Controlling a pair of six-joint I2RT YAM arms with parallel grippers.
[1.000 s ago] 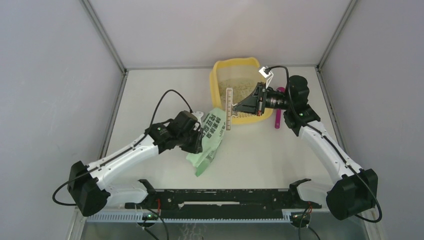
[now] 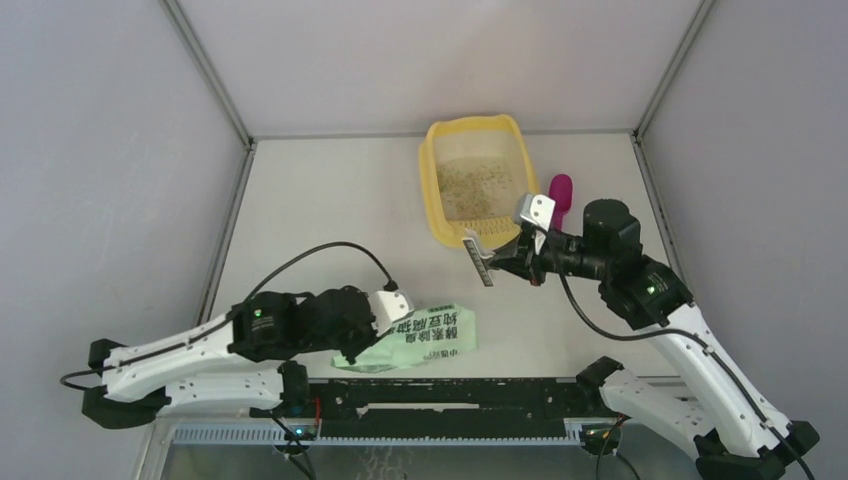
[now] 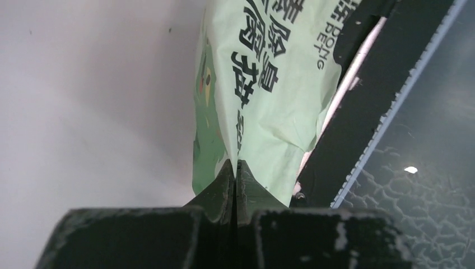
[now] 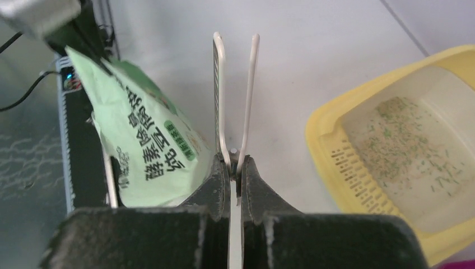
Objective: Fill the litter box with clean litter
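Observation:
The pale green litter bag (image 2: 440,333) with black print lies toward the table's front edge in the top view. My left gripper is shut on a thin fold of the bag (image 3: 283,101). Slightly beyond, the yellow litter box (image 2: 431,190) stands with a thin spread of litter (image 2: 475,188) on its floor. In the right wrist view my right gripper is shut on a pale two-armed clip (image 4: 250,89), whose arms stand apart. This clip is off the bag, close to the box's near corner.
A magenta scoop (image 2: 561,190) lies right of the box, partly behind the right arm. Clear white table (image 2: 310,200) spreads out to the left. A black rail (image 2: 450,408) runs along the front edge.
My left gripper has drawn the bag toward the front edge and turned it from steep to nearly level. My right gripper, still with the clip, has come nearer the front, and the clip has tilted.

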